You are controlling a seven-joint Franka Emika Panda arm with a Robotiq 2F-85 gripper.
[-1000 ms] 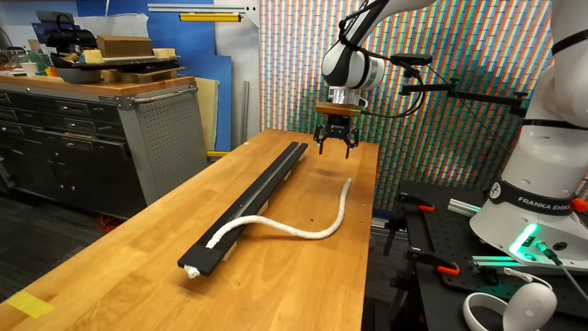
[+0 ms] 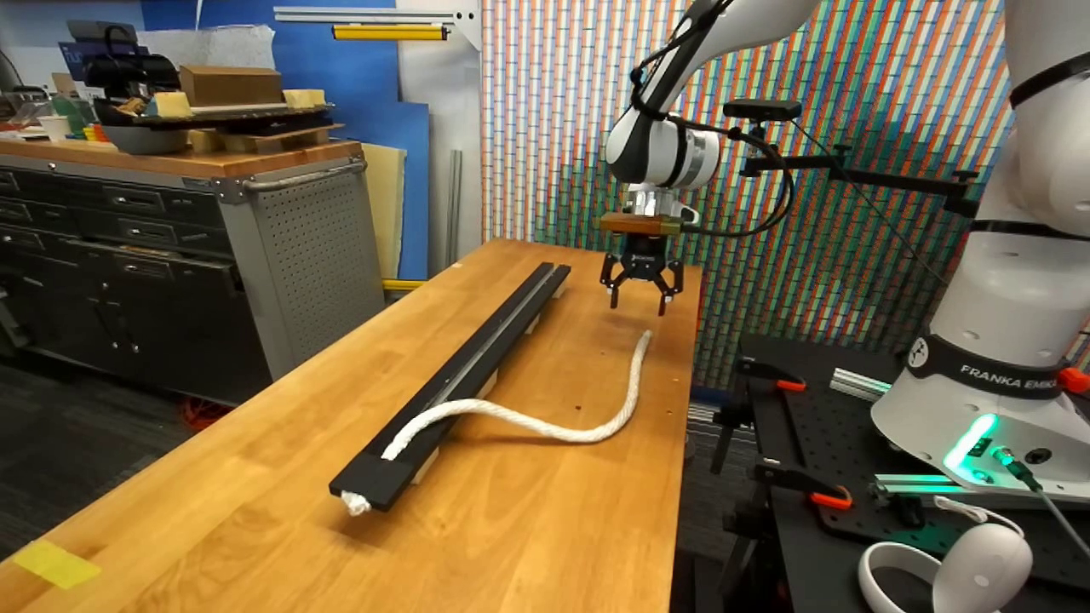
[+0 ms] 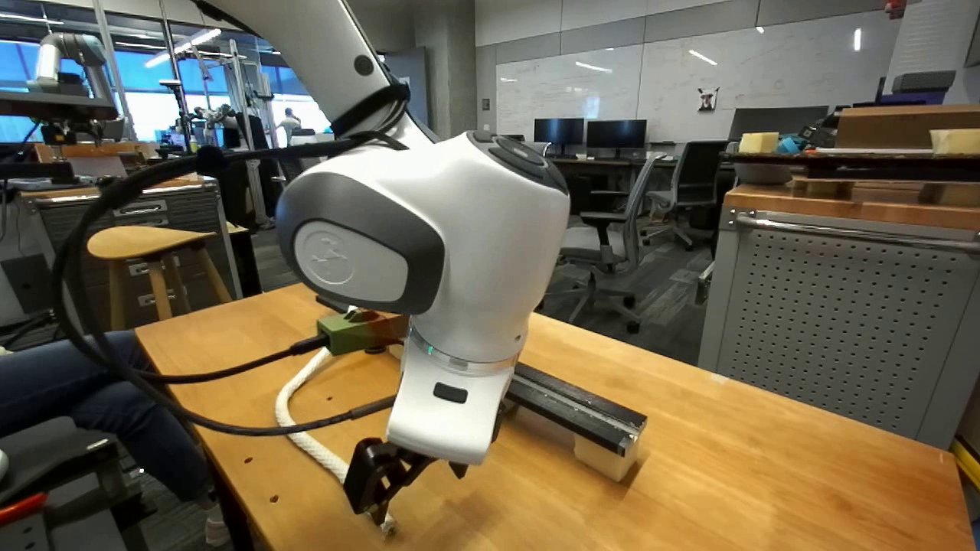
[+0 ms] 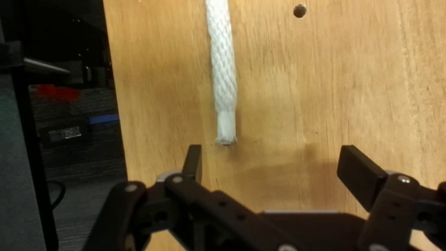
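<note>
A white braided rope (image 2: 557, 430) curves across the wooden table, one end lying over the near end of a long black grooved bar (image 2: 460, 380). Its near tip pokes out below the bar's end. The other rope end (image 4: 226, 129) lies loose on the table, close to the side edge. Above and just beyond that loose end hangs my gripper (image 2: 639, 302), its fingers spread and empty. In the wrist view, the rope tip sits ahead of the gripper, nearer the left finger (image 4: 193, 162) than the right. Exterior view 2 shows the arm covering part of the rope and bar.
The bar rests on pale blocks (image 3: 608, 458) above the tabletop. A table edge drops off beside the loose rope end, towards the robot's black stand (image 2: 807, 460). Bare wood lies right of the rope in the wrist view. Someone's legs (image 3: 119, 395) are beside the table.
In exterior view 1, my gripper has moved right and down, nearer the rope's loose end. Rope and bar have stayed where they were.
</note>
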